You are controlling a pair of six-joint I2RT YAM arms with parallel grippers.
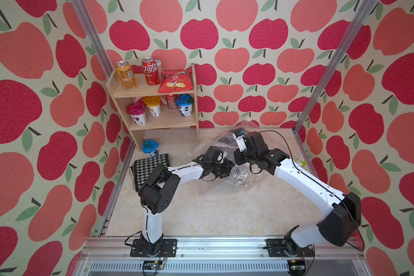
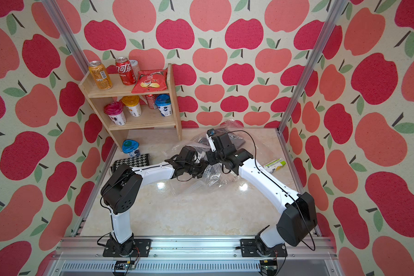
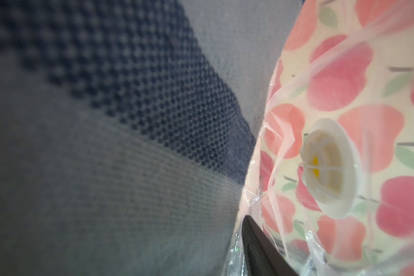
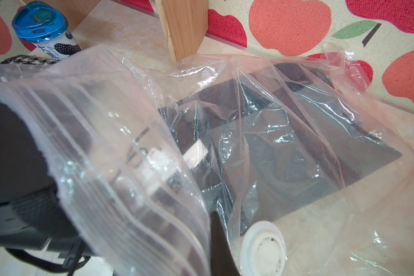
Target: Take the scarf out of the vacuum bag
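Note:
The clear vacuum bag [image 4: 110,151] lies across the middle of the table, its ridged zip edge raised in the right wrist view. Inside it is the grey scarf with dark bands [image 4: 280,161]. Close up, the scarf [image 3: 138,184] fills most of the left wrist view. My left gripper [image 1: 226,169] is at the bag's mouth, against the scarf. One left finger [image 3: 260,248] shows beside the cloth and the plastic; the other is hidden, so whether the gripper is open or shut is unclear. My right gripper [image 1: 237,159] is shut on the bag's edge, with one dark finger [image 4: 220,248] showing beside the plastic.
A round white valve [image 4: 263,250] is on the bag. At the back left stand a wooden shelf [image 1: 163,120] with cans and cups, a blue-lidded cup [image 1: 150,147] and a houndstooth cloth [image 1: 150,166]. A green-white box [image 2: 275,165] lies right. The front table is clear.

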